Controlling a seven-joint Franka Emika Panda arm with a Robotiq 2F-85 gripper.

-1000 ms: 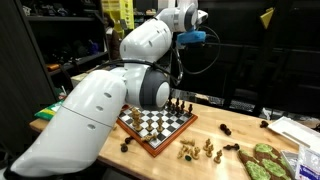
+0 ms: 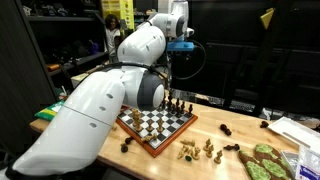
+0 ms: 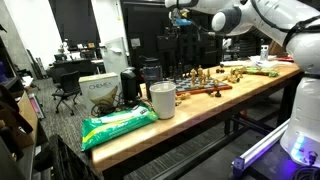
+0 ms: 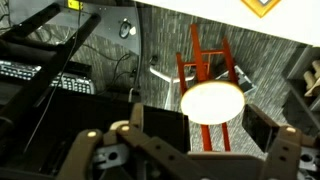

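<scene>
In the wrist view my gripper is open, its two dark fingers (image 4: 260, 125) wide apart with nothing visibly held. Exterior view 1 shows the arm (image 2: 145, 45) raised high, its end close to the top edge, well above the table. A chessboard (image 2: 172, 124) lies on the wooden table below, bearing light and dark pieces. Several light pieces (image 2: 208, 149) stand or lie on bare wood in front of the board. A few dark pieces (image 2: 225, 130) rest to the right.
A green mat (image 2: 262, 162) and a white tray (image 2: 296, 133) occupy the table's right side. In exterior view 2, a white tub (image 3: 163, 99) and green bag (image 3: 118, 126) sit near the table's end. Below the gripper, a red-legged stool with a white seat (image 4: 212, 102) shows on the floor.
The arm's upper end has swung left and slightly lower in exterior view 1. The board and the pieces look unmoved.
</scene>
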